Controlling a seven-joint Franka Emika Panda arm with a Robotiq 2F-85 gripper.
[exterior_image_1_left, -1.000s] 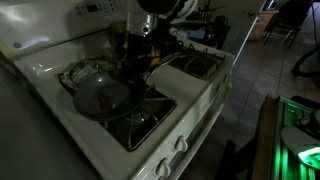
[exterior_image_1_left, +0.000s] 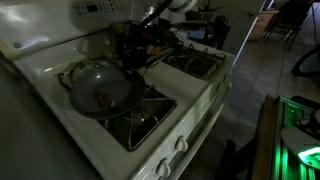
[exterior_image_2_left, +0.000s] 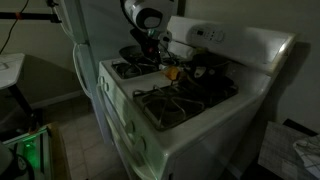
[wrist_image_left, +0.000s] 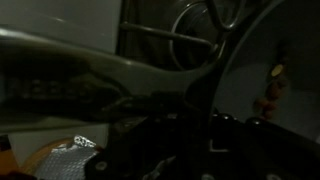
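A dark round pan (exterior_image_1_left: 120, 88) is over the left burners of the stove, and a few small reddish-brown pieces (exterior_image_1_left: 102, 100) lie inside it. In the wrist view the pan's inside (wrist_image_left: 245, 85) fills the right, with the pieces (wrist_image_left: 268, 100) near the edge. A long handle (wrist_image_left: 90, 85) crosses that view from the left towards the pan. My gripper (exterior_image_1_left: 135, 68) is at the pan's handle side, shut on the handle; its dark fingers are hard to make out in the shadow. In exterior view 2 the pan (exterior_image_2_left: 130, 51) shows beneath the arm.
Bare burner grates (exterior_image_1_left: 195, 62) occupy the stove's other end. An orange item (exterior_image_2_left: 172, 73) stands between the burner areas, near the arm. Control knobs (exterior_image_1_left: 181, 144) line the front edge, and the back panel (exterior_image_2_left: 225, 38) rises behind.
The arm's white upper part has swung to the right in exterior view 1.
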